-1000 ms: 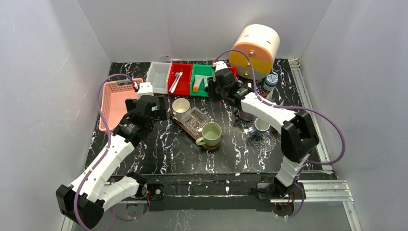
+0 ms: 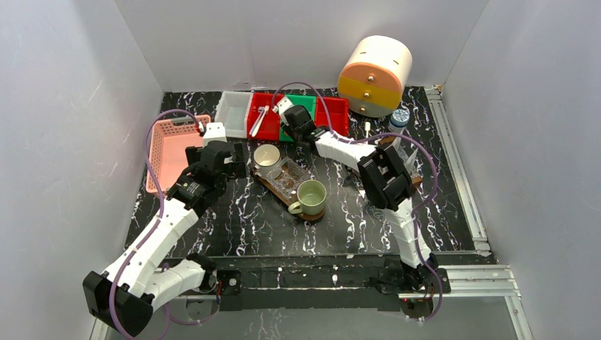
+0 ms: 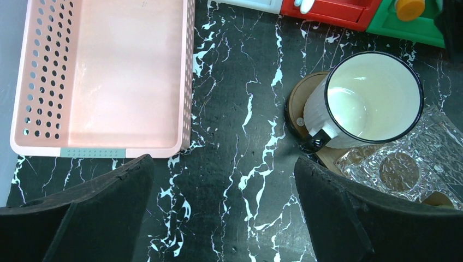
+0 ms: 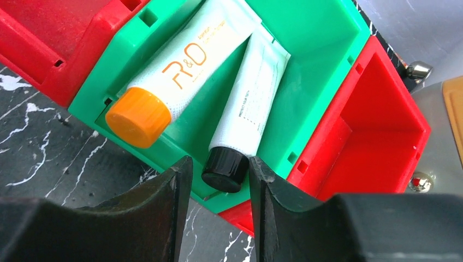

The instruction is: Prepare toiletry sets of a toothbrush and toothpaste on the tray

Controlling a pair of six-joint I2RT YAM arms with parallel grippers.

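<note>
Two toothpaste tubes lie in the green bin: one with an orange cap, the other with a black cap. Over the bin's near edge my right gripper stands open, its fingertips either side of the black cap, the right one close to it. From above, that arm hides most of the green bin. White toothbrushes rest in the red bin to its left. My left gripper is open and empty above bare table, between the pink basket and a white mug.
A wooden tray with clear plastic packaging carries the white mug and a green mug mid-table. At the back stand a white bin, an empty right-hand red bin and a round drawer cabinet. Front table area is clear.
My right gripper has moved left, from over the right-hand red bin to over the green bin, now covering the tubes from above. The left arm has stayed still.
</note>
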